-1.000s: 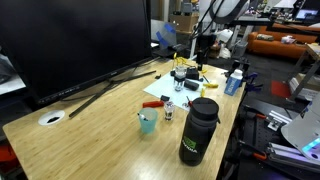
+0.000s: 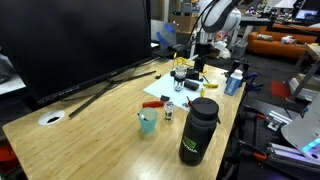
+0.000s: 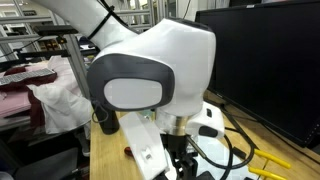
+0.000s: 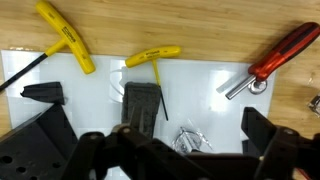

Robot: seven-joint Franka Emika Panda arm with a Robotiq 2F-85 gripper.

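My gripper stands open above the tabletop, its dark fingers [image 4: 272, 142] apart at the bottom of the wrist view. Below it is a white sheet [image 4: 205, 95]. A dark grey block-like object [image 4: 142, 108] lies on the sheet, close to the left finger. A shiny, wiry or glassy object [image 4: 190, 138] shows between the fingers, partly hidden. Small yellow-handled tool [image 4: 152, 56] and larger yellow T-handle [image 4: 66, 38] lie farther up. The red-handled tool [image 4: 290, 50] is at upper right. In exterior view 2 the white arm [image 3: 165, 70] hides most of the table.
Nearer the camera in exterior view 1 stand a tall black canister [image 2: 199, 132], a light-blue cup [image 2: 148, 121] and a small metallic item [image 2: 169, 112]. A blue bottle [image 2: 233, 82] is by the right edge. A large black screen [image 2: 75, 45] lines the back. The left tabletop is clear.
The arm's white body is slightly lower over the far end of the table than it was about a second ago. The objects on the table look unmoved.
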